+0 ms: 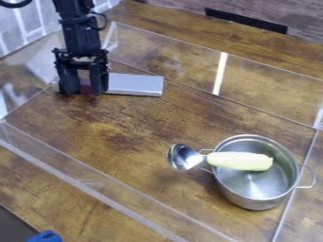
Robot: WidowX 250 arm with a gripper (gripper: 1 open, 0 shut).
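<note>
My gripper [81, 74] is at the upper left, low over a dark object with a reddish part [89, 87], which it partly hides; whether its fingers are shut on it I cannot tell. A silver, flat slab [135, 85] lies beside it to the right. At the lower right stands a steel pot [255, 192] with two handles. A metal scoop with a thick pale yellow handle [243, 161] rests across the pot, and its head [184, 158] reaches out over the left rim.
The middle of the wooden table [139, 137] is clear. Transparent edging runs along its sides. A blue object [45, 235] sits at the bottom left corner.
</note>
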